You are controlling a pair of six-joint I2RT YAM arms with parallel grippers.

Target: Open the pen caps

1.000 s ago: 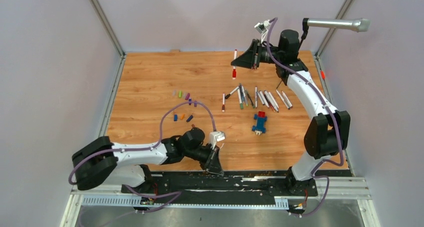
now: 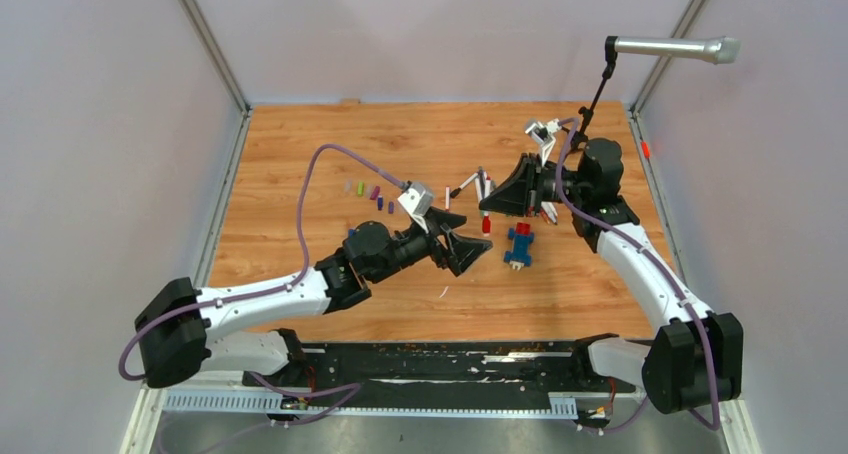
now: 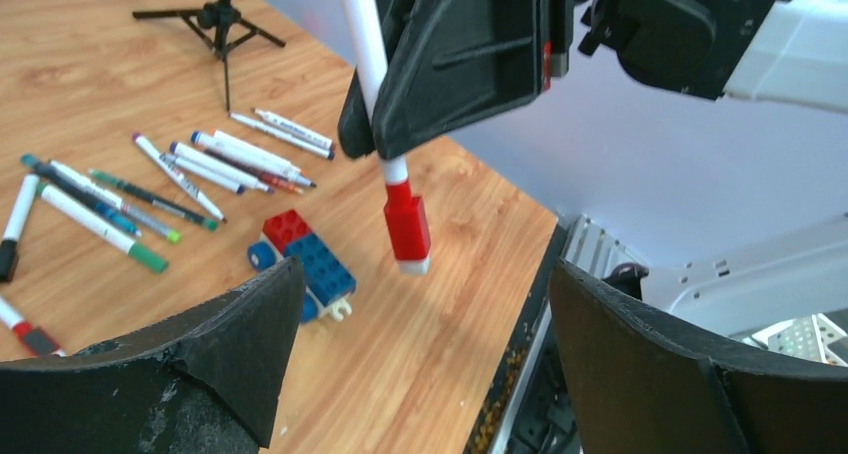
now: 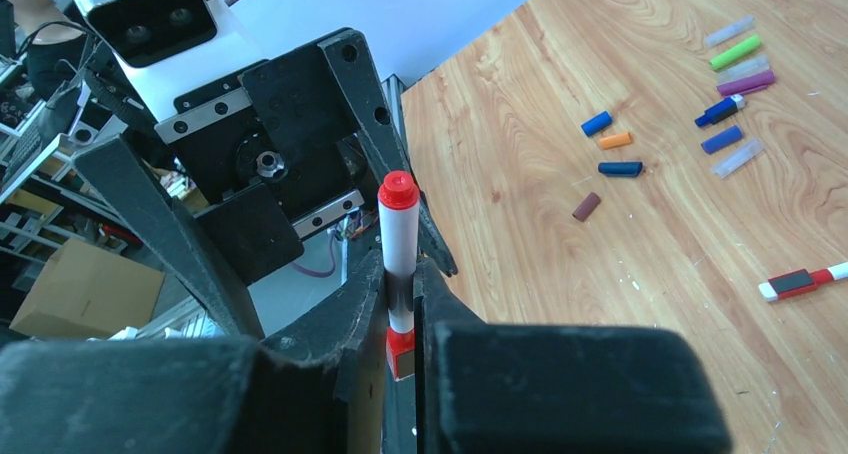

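Observation:
My right gripper (image 2: 486,206) is shut on a white marker (image 3: 368,44) with a red cap (image 3: 406,224). In the left wrist view the marker hangs nearly upright, its capped end pointing down below the right fingertips. My left gripper (image 2: 474,244) stands open beside and a little in front of that cap; in its own view the cap lies between and beyond the two fingers, apart from both. The right wrist view shows the marker's red rear end (image 4: 398,190) up close. Another marker with a red-and-black cap (image 4: 800,282) lies on the table.
Several capped pens (image 3: 235,159) lie at the right of the table. Loose caps are scattered on the left side. A red-and-blue block toy (image 2: 519,245) sits near the grippers, and a tripod (image 3: 215,19) stands behind. The front-centre tabletop is mostly clear.
The right gripper has come forward and down the top view with the marker. My left gripper has swung away from the front edge, opened, and moved right, close to the cap.

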